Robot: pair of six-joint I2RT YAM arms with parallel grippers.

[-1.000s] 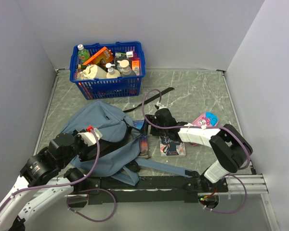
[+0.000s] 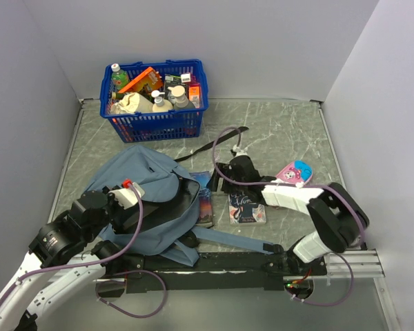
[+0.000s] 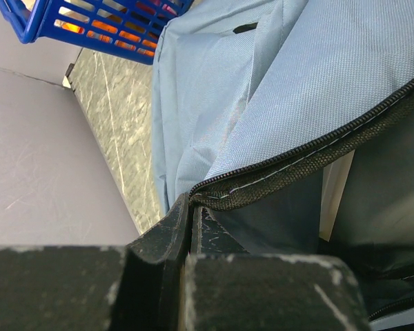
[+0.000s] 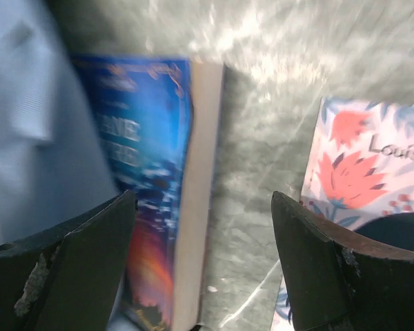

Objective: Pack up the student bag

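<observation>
The blue-grey bag (image 2: pixel 141 176) lies on its side at the left, its dark mouth gaping. My left gripper is shut on the bag's zippered edge (image 3: pixel 276 174). A dark blue and red book (image 2: pixel 204 200) lies against the bag's right side, partly covered by its cloth in the right wrist view. Above this book's page-edge side is my right gripper, part open with nothing between its fingers. A floral book (image 2: pixel 247 209) lies to the right, partly under the right arm. A pink and blue pouch (image 2: pixel 295 172) rests farther right. Inside the bag a pale edge (image 3: pixel 335 193) shows.
A blue basket (image 2: pixel 155 127) full of bottles and boxes stands at the back left. One black strap (image 2: pixel 212 143) trails behind the bag, and a blue strap (image 2: pixel 234 239) runs along the front. Floor at the back right is clear.
My right gripper has moved slightly right, off the bag's edge, and its fingers now stand more over the gap between the books. The left arm and the bag look nearly unchanged.
</observation>
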